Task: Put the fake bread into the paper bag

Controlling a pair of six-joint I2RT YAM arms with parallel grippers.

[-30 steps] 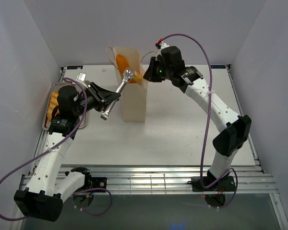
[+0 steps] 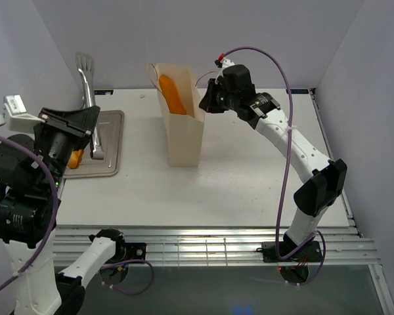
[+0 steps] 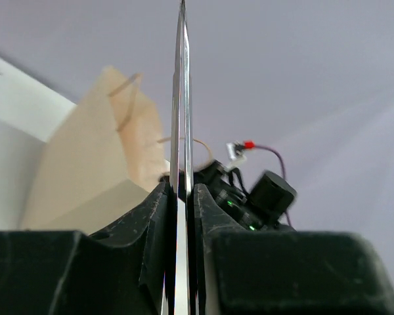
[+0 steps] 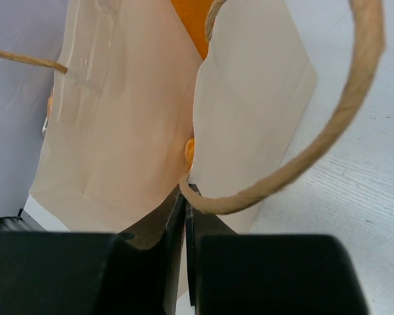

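A paper bag (image 2: pixel 184 144) stands upright at the back middle, an orange fake bread (image 2: pixel 171 94) inside. In the right wrist view, orange bread (image 4: pixel 192 20) shows behind the bag's wall. My right gripper (image 2: pixel 209 104) is shut on the bag's rim (image 4: pixel 203 111) at its right side. My left gripper (image 2: pixel 88 121) holds metal tongs (image 2: pixel 96 147) upright over the tray at the left; in the left wrist view the tongs (image 3: pixel 181 98) rise from between its fingers. More bread (image 2: pixel 76 157) lies on the tray, mostly hidden by the left arm.
A metal tray (image 2: pixel 111 170) sits at the table's left. The front middle and right of the table are clear apart from the right arm reaching across the right side. Walls stand close on both sides.
My left gripper has swung from the bag to the left over the tray, turning the tongs upright. The bread piece seen near the tongs at the bag's mouth is no longer there. The right arm barely moved.
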